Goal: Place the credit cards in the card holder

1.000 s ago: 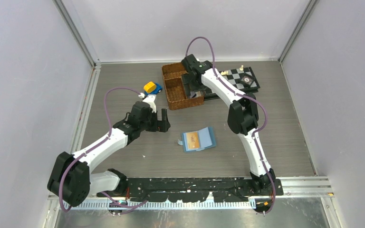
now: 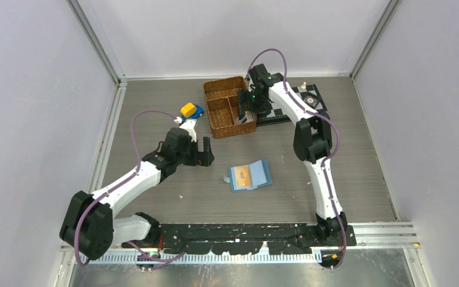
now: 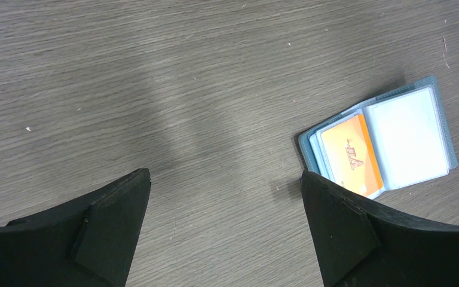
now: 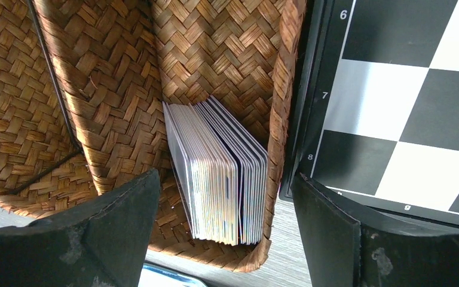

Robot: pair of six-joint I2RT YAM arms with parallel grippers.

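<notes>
The blue card holder (image 2: 262, 171) lies opened flat on the table, an orange card (image 3: 351, 154) in its left half and a pale blank face on its right. A tight stack of cards (image 4: 215, 173) leans on edge in the right compartment of the wicker basket (image 2: 220, 112). Over that compartment my right gripper stands open, its fingers (image 4: 116, 221) on either side of the stack and nothing gripped. My left gripper is open and empty above bare table, left of the holder.
A chessboard (image 4: 382, 107) sits right against the basket's right side. A blue and yellow toy (image 2: 189, 110) stands left of the basket. Table between basket and holder is clear.
Over the last second my right gripper moved right, over the basket's right compartment. The left arm, the holder and the basket stay still.
</notes>
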